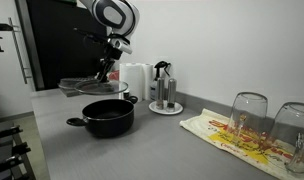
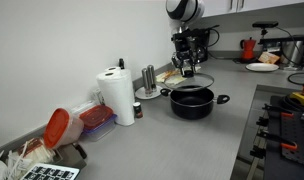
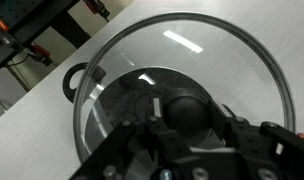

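Note:
A glass lid (image 1: 101, 87) with a dark knob hangs just above a black two-handled pot (image 1: 110, 118) on the grey counter. My gripper is shut on the lid's knob (image 3: 188, 112). In exterior view 2 the lid (image 2: 188, 82) looks slightly tilted over the pot (image 2: 195, 101), a little off centre. Through the glass in the wrist view, the pot (image 3: 67, 86) shows with one handle beyond the lid's rim. Whether the rim touches the pot anywhere I cannot tell.
Bottles on a white plate (image 1: 166, 108) and a paper towel roll (image 2: 116, 97) stand near the wall. Two upturned glasses (image 1: 248, 112) rest on a patterned cloth (image 1: 223, 135). The counter in front of the pot is clear.

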